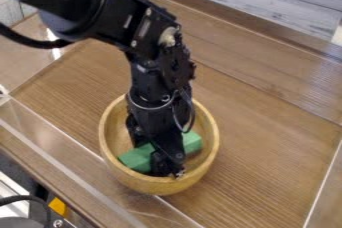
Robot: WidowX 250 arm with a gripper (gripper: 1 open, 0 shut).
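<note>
A round yellow-tan bowl (198, 176) stands on the wooden table near the front centre. Inside it lies a green block (136, 158), partly covered by my black gripper (163, 156). The fingers reach down into the bowl, shut on the green block as far as can be seen; the fingertips are mostly hidden.
The wooden table (267, 132) is clear to the right and behind. A white slatted wall (267, 2) runs along the back. Clear strips edge the table at left and right, with cables and a small yellow item at the lower left.
</note>
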